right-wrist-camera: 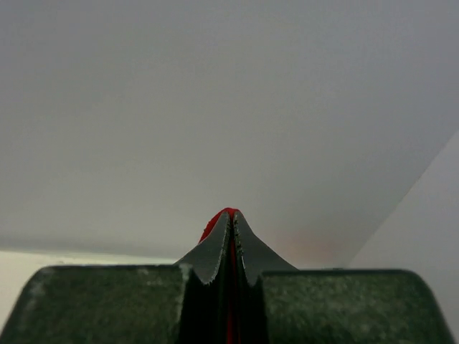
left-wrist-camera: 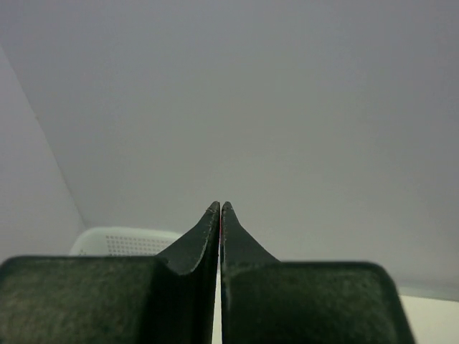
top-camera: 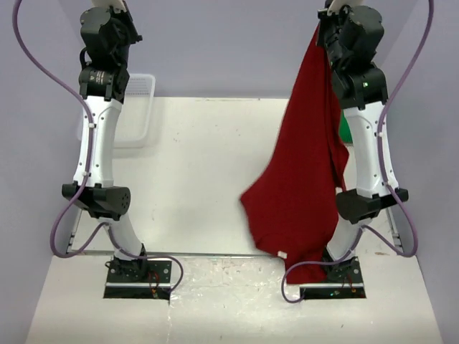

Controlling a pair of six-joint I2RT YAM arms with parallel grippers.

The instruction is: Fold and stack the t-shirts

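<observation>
A dark red t-shirt point(top-camera: 297, 165) hangs from my right gripper point(top-camera: 324, 14), stretching down over the right side of the table and past its front edge. In the right wrist view, red cloth shows at the tips and between the fingers of the right gripper, which is shut on it. My left gripper is shut in the left wrist view, with no shirt hanging from it; only a tiny reddish speck shows at its fingers. The left arm's hand point(top-camera: 107, 36) is raised at the top left of the top view.
A white plastic basket point(top-camera: 143, 107) stands at the back left, partly behind the left arm. Something green point(top-camera: 345, 130) sits at the back right, mostly hidden by the right arm and shirt. The white table point(top-camera: 186, 179) is otherwise bare across its left and middle.
</observation>
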